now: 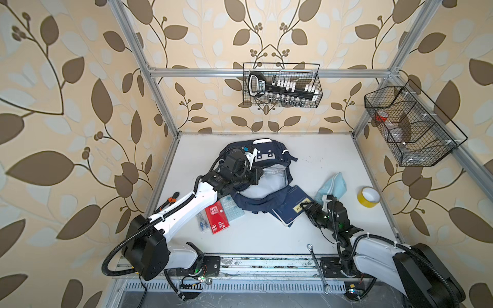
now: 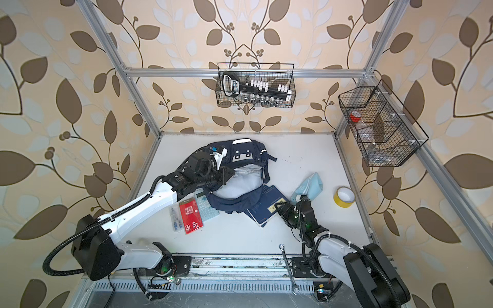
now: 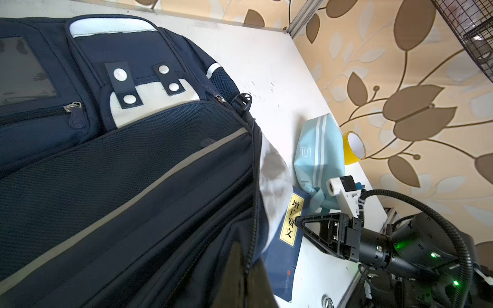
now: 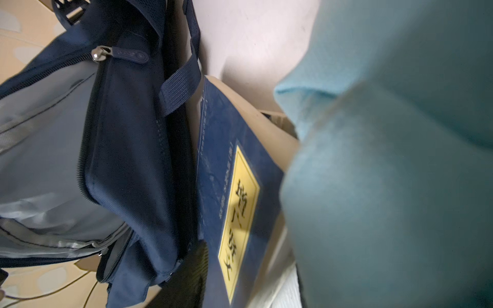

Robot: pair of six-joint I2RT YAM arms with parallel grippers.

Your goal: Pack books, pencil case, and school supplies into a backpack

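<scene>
The navy backpack (image 1: 274,201) lies with its grey-lined mouth facing the table front. My left gripper is shut on its zipped edge, which runs down between the fingertips. At the right of the mouth rests a dark blue book (image 1: 292,204) with a yellow label, on top of another book. My right gripper is at the label end; in the right wrist view one dark finger (image 4: 191,274) shows beside the cover (image 4: 220,133). The other finger is hidden, so its grip is unclear. A light blue pencil case (image 3: 319,154) sits just behind it.
Left of the backpack's front lie a red booklet (image 1: 217,216), a pale blue sheet-like item (image 1: 232,208) and a clear packet (image 1: 203,221). A yellow tape roll (image 1: 368,197) stands at the right. Bare table shows at the back right.
</scene>
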